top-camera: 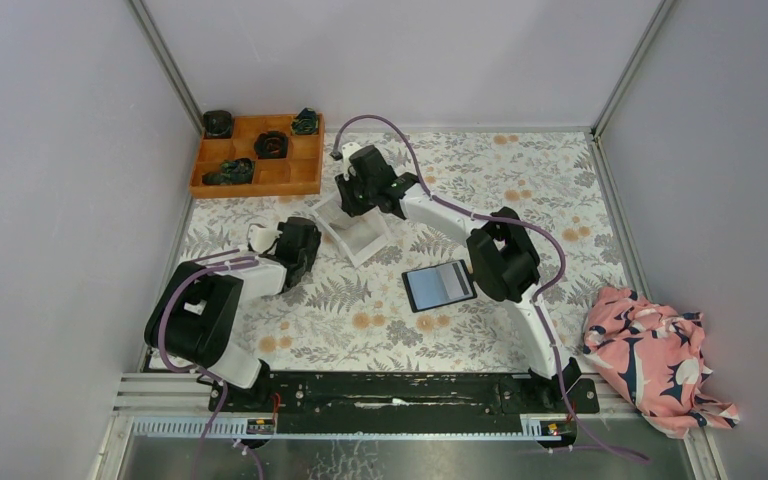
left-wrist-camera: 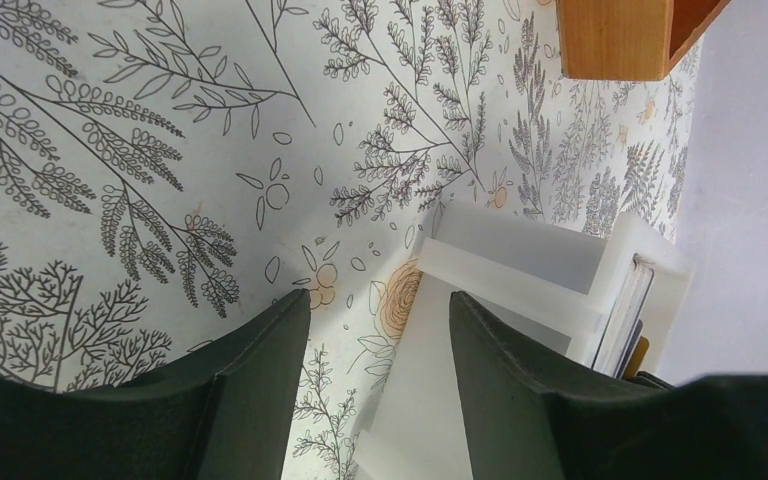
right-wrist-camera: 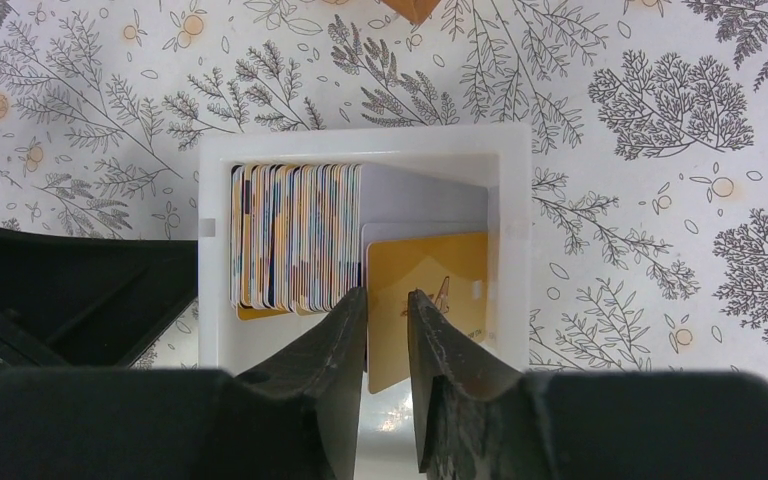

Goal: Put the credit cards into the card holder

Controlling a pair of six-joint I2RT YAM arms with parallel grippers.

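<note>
The white card holder (top-camera: 364, 240) lies at an angle on the patterned table, left of centre. In the right wrist view a tight row of cards (right-wrist-camera: 295, 235) fills its left side, and a gold card (right-wrist-camera: 460, 265) leans in the space to the right. My right gripper is over the holder, its fingers a little apart, with part of the gold card showing in the gap. One finger overlaps that card. Beside the holder's side wall (left-wrist-camera: 520, 285) stands my left gripper, fingertips apart; whether it grips the holder is hidden.
Behind the left arm is a wooden compartment tray (top-camera: 273, 188) with dark items in it. A dark-framed tablet-like object (top-camera: 438, 286) lies right of centre. Pink patterned cloth (top-camera: 650, 360) is bunched at the far right. The table's right half is mostly clear.
</note>
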